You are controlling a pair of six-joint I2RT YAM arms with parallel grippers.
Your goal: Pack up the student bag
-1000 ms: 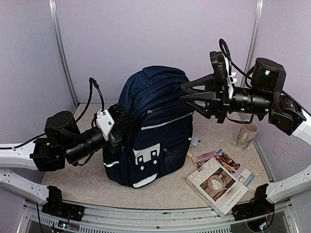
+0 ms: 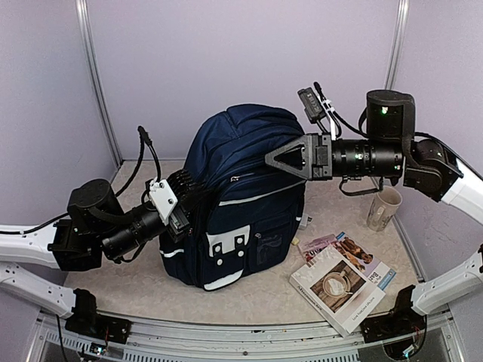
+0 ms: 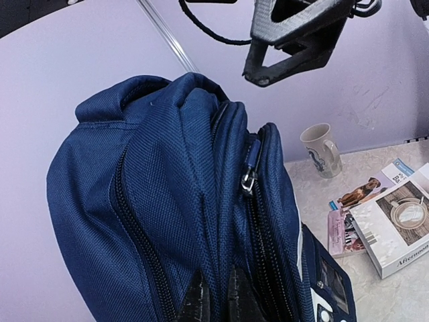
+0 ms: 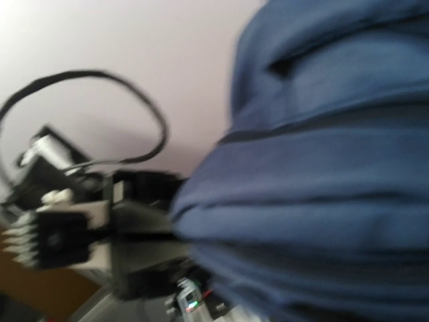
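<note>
The navy backpack stands upright mid-table, its white-trimmed pocket facing front. At its left side my left gripper is shut on a fold of the bag's cloth beside a zipper. My right gripper lies across the bag's upper right in the top view, its fingers seen edge-on, so their gap is hidden. Blurred blue cloth of the backpack fills much of the right wrist view, where the right fingertips cannot be made out. A white book with a coffee cover rests partly over a dog-picture book at the front right.
A pale mug stands at the right, near the wall. Small white and yellowish items lie close to the bag's right side. The table's front left is bare.
A second ago the right gripper's fingers showed spread beside the bag. It has since rolled and moved left over it. The bag's upper right bulges a little more rightward.
</note>
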